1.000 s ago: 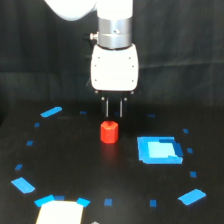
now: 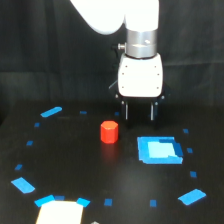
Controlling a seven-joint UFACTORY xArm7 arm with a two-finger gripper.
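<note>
A red block (image 2: 109, 131) stands on the dark table, left of the middle. My gripper (image 2: 140, 110) hangs to the right of the block and higher in the picture, its two dark fingers spread with nothing visible between them. To the lower right of the gripper lies a blue square tray (image 2: 145, 156) with a pale, lighter patch inside it. Whether the fingers are directly over the tray's far edge or behind it is hard to tell.
Blue tape strips mark the table, one at the back left (image 2: 51, 112) and several at the front. A white object (image 2: 60, 213) is cut off by the bottom edge. Open table lies between the block and the front tape marks.
My gripper has moved right, from above the red block toward the tray, and its fingers look farther apart. The block and the tray have stayed in place.
</note>
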